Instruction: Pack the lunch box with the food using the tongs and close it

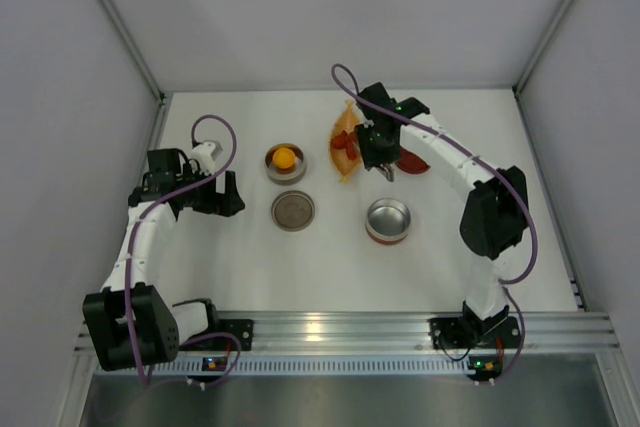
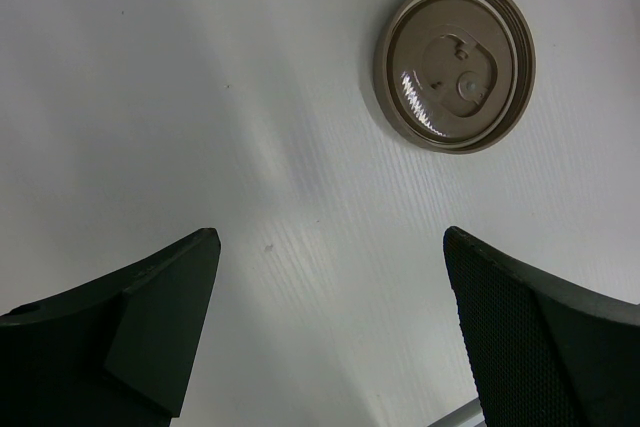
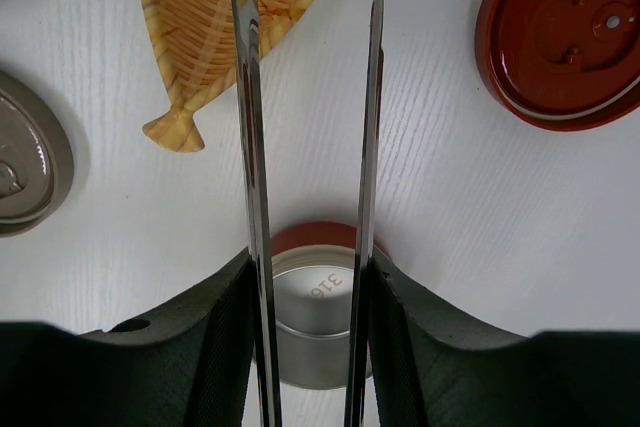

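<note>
An orange fish-shaped basket [image 1: 342, 161] holding red pieces [image 1: 339, 140] lies at the back centre. My right gripper [image 1: 367, 147] is over it, holding long metal tongs, their arms [image 3: 250, 147] standing apart above the basket's edge; whether anything is between their tips is cut off. A steel red-based container [image 1: 387, 223] stands below it, a red lid [image 3: 560, 32] to the right. A steel container [image 1: 285, 175] holding an orange round item [image 1: 283, 158] stands left of the basket, and a grey lid [image 1: 293, 210] in front of that. My left gripper [image 1: 222, 190] hangs open and empty at the left.
The white table [image 1: 320, 277] is clear along the front and at the left under my left gripper. Grey walls surround it, with a metal rail [image 1: 340, 319] along the front edge.
</note>
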